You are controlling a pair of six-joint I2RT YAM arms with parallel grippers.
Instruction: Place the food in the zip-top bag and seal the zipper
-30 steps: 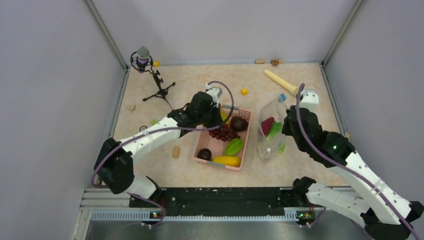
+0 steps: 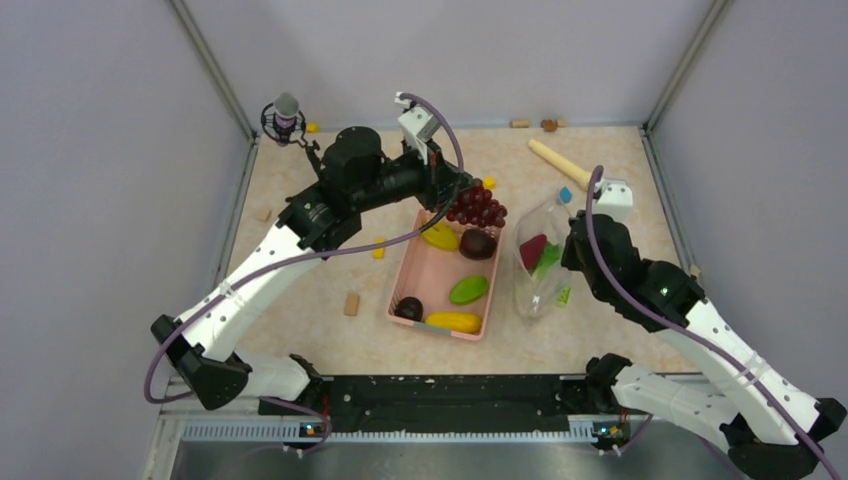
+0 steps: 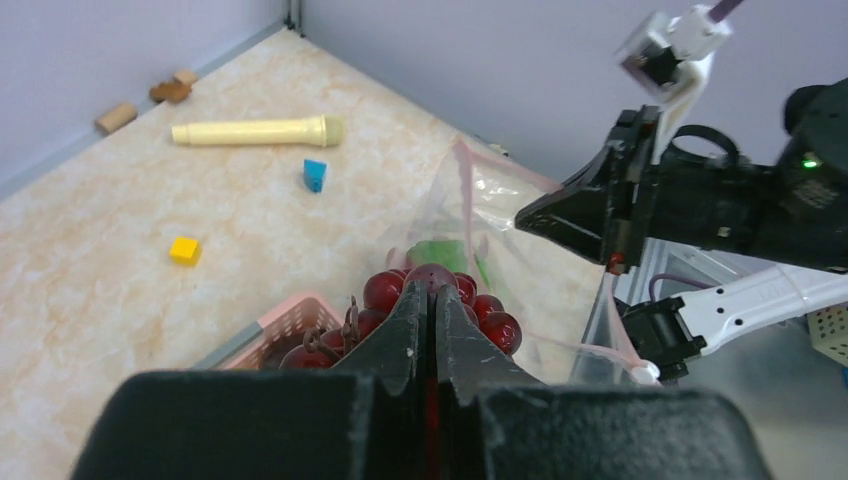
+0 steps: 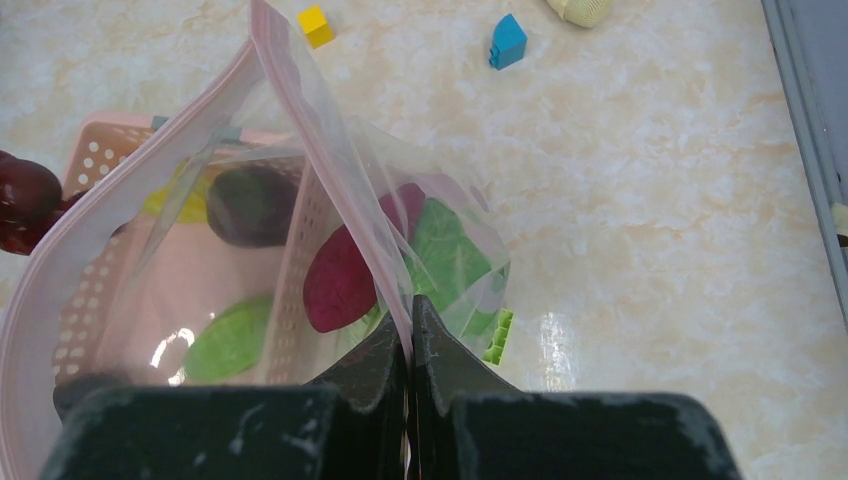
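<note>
A bunch of dark red grapes point(image 2: 477, 205) hangs over the far end of the pink basket point(image 2: 440, 273), with my left gripper shut on it. To the right, the clear zip top bag point(image 4: 340, 165) gapes wide, its pinkish rim forming a loop. My right gripper is shut on that rim. Inside the bag lie a dark red food piece point(image 4: 338, 283) and a green leafy piece point(image 4: 450, 260). Still in the basket are a yellow pepper point(image 2: 440, 236), a dark purple fruit point(image 2: 477, 244), a green fruit point(image 2: 468, 290), a long yellow piece point(image 2: 453, 321) and a dark round one point(image 2: 408, 308).
Beyond the bag lie a pale yellow stick point(image 2: 558, 160) and a small blue block point(image 4: 508, 42). A small yellow block point(image 3: 185, 250) sits behind the basket. Left of the basket is a wooden block point(image 2: 351, 304). Table right of the bag is largely bare.
The right arm has barely shifted.
</note>
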